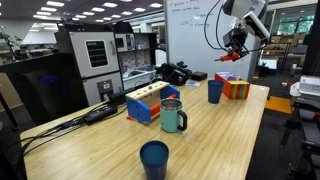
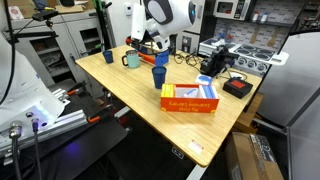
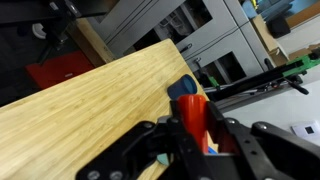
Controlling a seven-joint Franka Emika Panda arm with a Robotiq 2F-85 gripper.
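Observation:
In the wrist view, my gripper is shut on an orange-red object, whose upright end shows between the dark fingers. Exterior view 1 has the gripper raised over the far end of the table, the orange-red object sticking out sideways, clear of everything below. Beneath it stands a colourful box, its orange, yellow and red sides plainer in exterior view 2, where the box is open-topped. Close to the box is a dark blue cup. What exactly the held object is, I cannot tell.
A teal mug and another dark blue cup stand nearer exterior view 1's camera. A blue and red wooden rack is by the table's back side, along with a bulky black device. The front half of the wooden table is mostly bare.

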